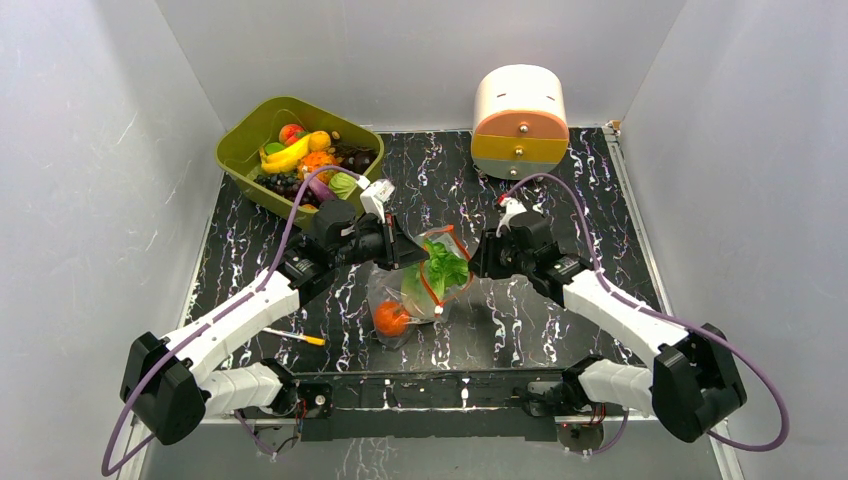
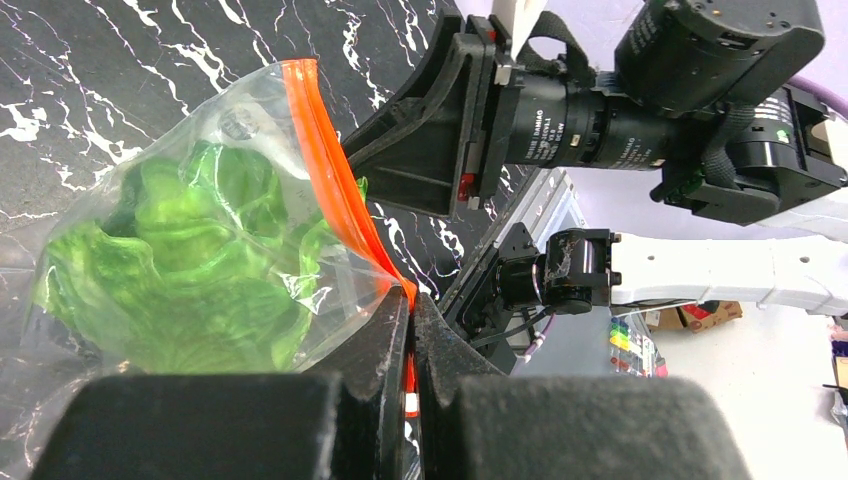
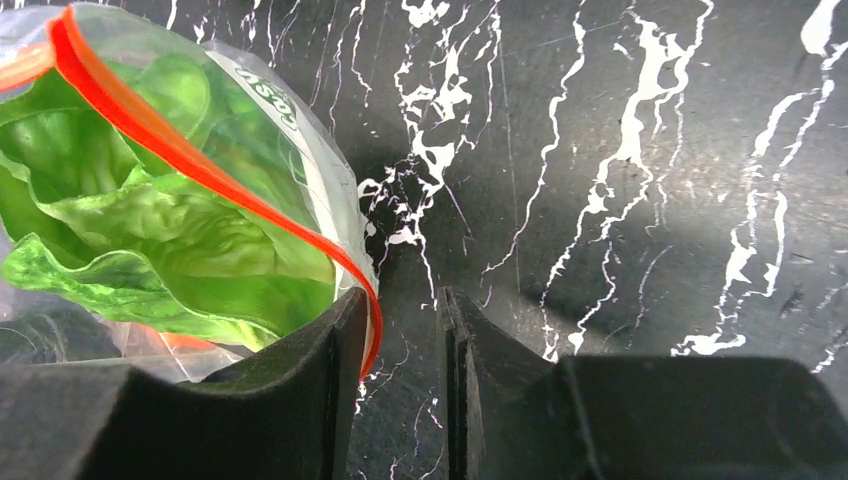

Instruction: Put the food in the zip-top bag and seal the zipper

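Note:
The clear zip top bag [image 1: 379, 284] stands mid-table with its orange zipper rim [image 2: 330, 165] spread apart. Inside it are green leafy lettuce [image 1: 446, 268] and an orange-red round food [image 1: 391, 319], low in the bag. My left gripper is shut on the zipper rim, whose orange strip passes between its fingertips. At the opposite side of the mouth, my right gripper is part open. Its left finger [image 3: 340, 345] lies against the orange rim in the right wrist view, and bare table shows through the gap. Whether the rim is fully between those fingers is hard to tell.
An olive basket [image 1: 232, 150] of fruit and vegetables sits at the back left. A small drawer box [image 1: 519, 120] stands at the back right. An orange-tipped marker [image 1: 300, 336] lies front left. Right of the bag, the table [image 1: 530, 330] is clear.

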